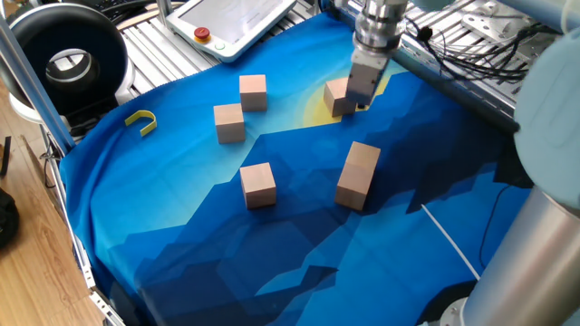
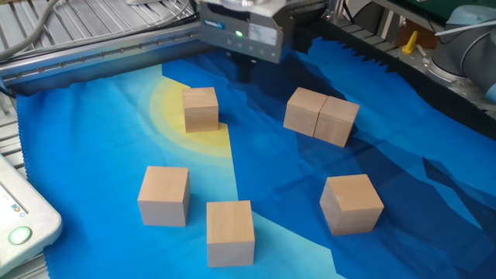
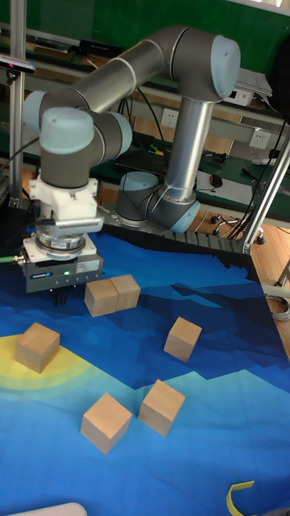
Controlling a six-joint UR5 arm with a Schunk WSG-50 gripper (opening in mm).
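Note:
My gripper [image 2: 243,71] hangs above the cloth, its dark fingers close together and nothing visible between them. It is between a single wooden cube [image 2: 201,110] on the yellow circle and two cubes side by side, the left one [image 2: 305,110] touching the right one [image 2: 338,122]. In exterior view 1 the gripper [image 1: 363,107] overlaps the edge of the single cube [image 1: 337,97]. Two more cubes [image 2: 164,195] lie near each other. A separate cube [image 2: 351,204] stands alone on the dark blue area.
A tablet with a red stop button [image 1: 201,34] rests at the table's edge. A yellow curved strip [image 1: 142,120] lies on the cloth [image 1: 208,272]. Cables [image 1: 471,54] run behind the arm. The cloth's front part is clear.

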